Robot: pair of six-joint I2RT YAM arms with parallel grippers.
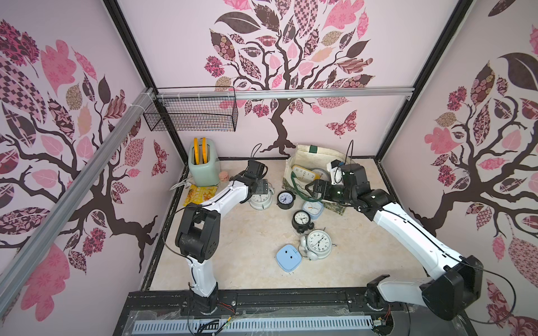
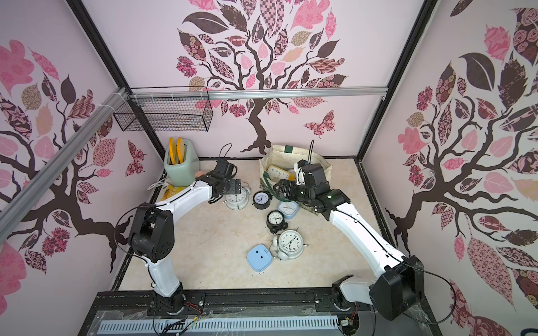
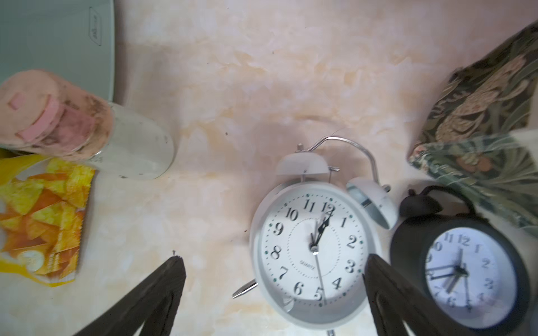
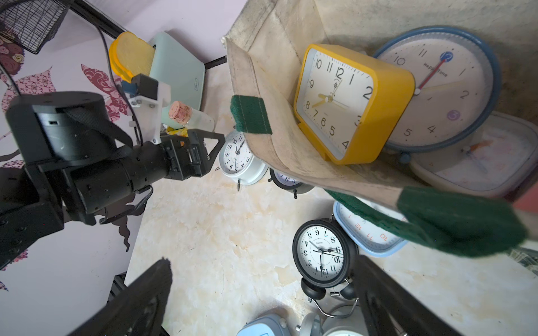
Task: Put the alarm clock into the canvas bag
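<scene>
The canvas bag [image 1: 313, 151] stands open at the back right, holding several clocks, among them a yellow square clock [image 4: 336, 106] and a round blue-rimmed clock [image 4: 448, 89]. A white twin-bell alarm clock [image 3: 313, 246] lies face up on the table left of the bag. My left gripper is open above it, with the clock's face showing between the fingers, not gripped. At the bag's front rim hovers my right gripper [image 1: 320, 188], open and empty. A black twin-bell clock [image 3: 465, 274] lies just right of the white one.
Another black clock [image 1: 301, 219], a pale blue clock [image 1: 313, 209], a white twin-bell clock [image 1: 319, 242] and a blue square object [image 1: 288, 258] lie mid-table. A toaster [image 1: 203, 162], chips bag [image 1: 200, 194] and corked jar [image 3: 134, 145] stand at the left.
</scene>
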